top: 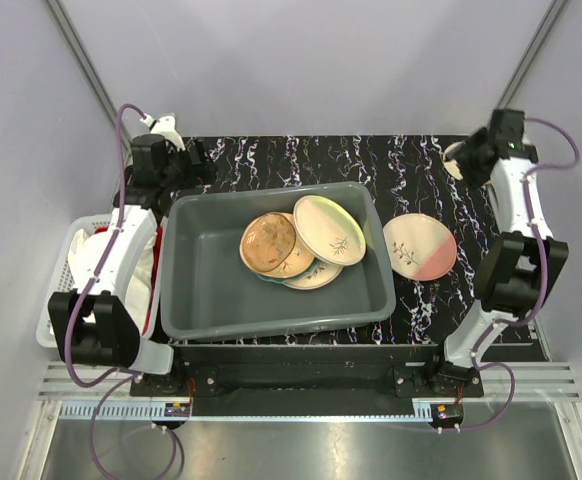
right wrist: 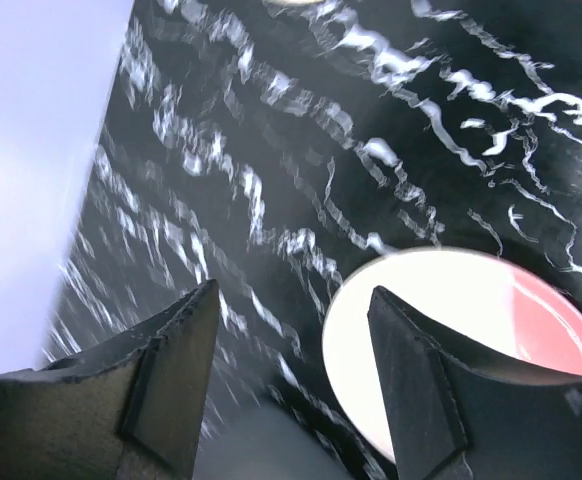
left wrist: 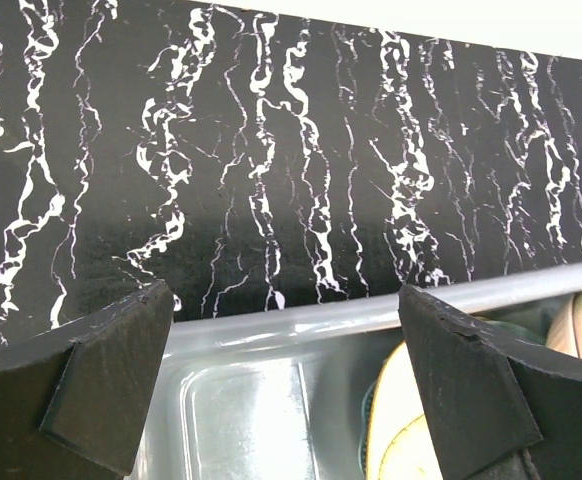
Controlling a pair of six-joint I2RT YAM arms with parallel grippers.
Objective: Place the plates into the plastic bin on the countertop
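Note:
The grey plastic bin (top: 211, 280) holds several plates, including a cream plate (top: 326, 228) and a brown one (top: 266, 240). A pink-and-cream plate (top: 421, 246) lies on the counter right of the bin; in the right wrist view that plate (right wrist: 451, 310) is below the gripper. Another cream plate (top: 453, 160) at the back right is mostly hidden behind my right gripper (top: 463, 160), which is open and blurred in motion. My left gripper (top: 199, 162) hangs open above the bin's back left corner, nothing between its fingers.
A white basket (top: 63, 280) with white cloths stands at the far left. Black marble counter (top: 391, 170) lies behind and right of the bin, bordered by white walls.

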